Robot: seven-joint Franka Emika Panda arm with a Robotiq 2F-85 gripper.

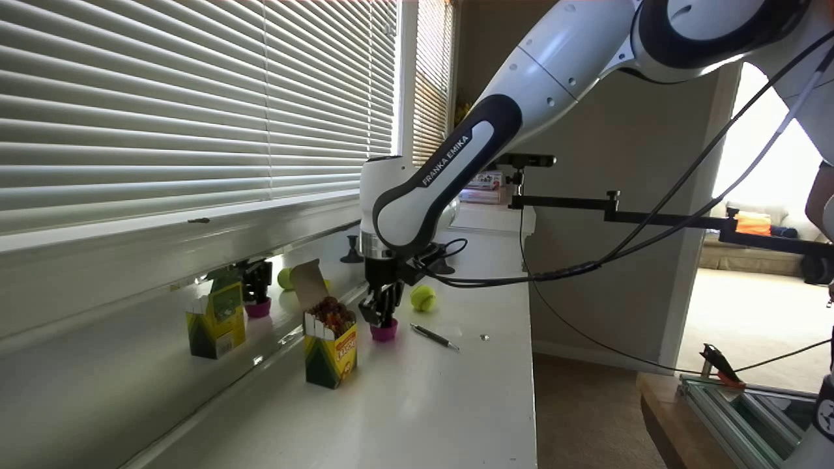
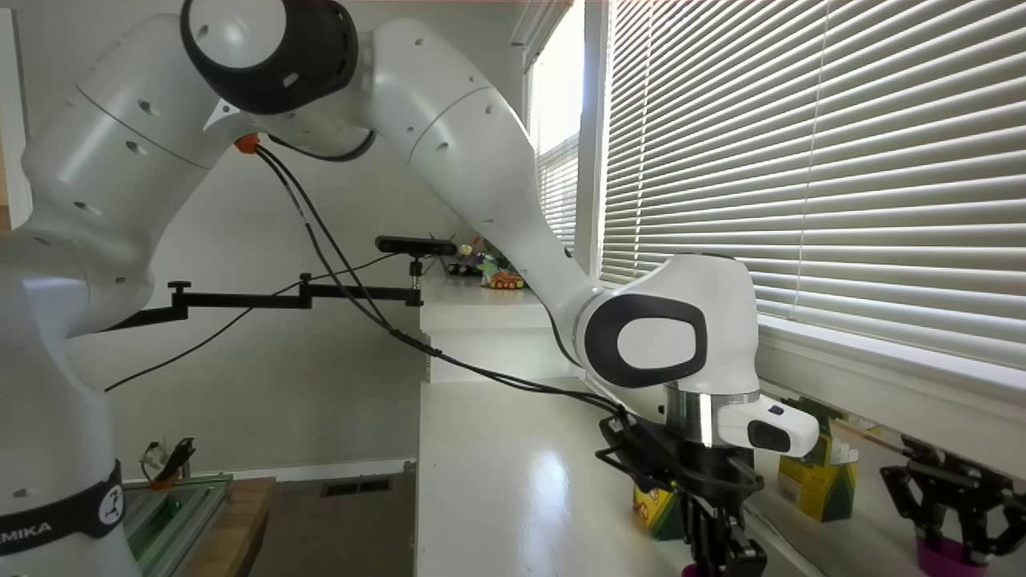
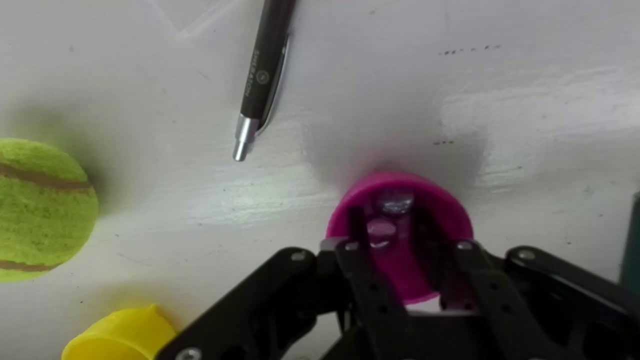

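In the wrist view a magenta cup (image 3: 441, 198) stands upright on the white surface. My gripper points down into it, both fingertips inside the rim with a gap between them. Two small shiny pieces, a clear one (image 3: 396, 202) and a pinkish one (image 3: 381, 228), lie in the cup and show through that gap. Neither looks pinched. From exterior view 1 the same cup (image 1: 384, 332) sits below the gripper, just beyond a crayon box. Exterior view 2 cuts off the fingertips and most of the cup at its lower edge.
A black pen (image 3: 264, 72), a tennis ball (image 3: 45, 210) and a yellow cup (image 3: 120, 336) lie near the magenta cup. The open crayon box (image 1: 331, 352) stands close by the gripper. A reflective panel runs along the window side; the near part of the surface is clear.
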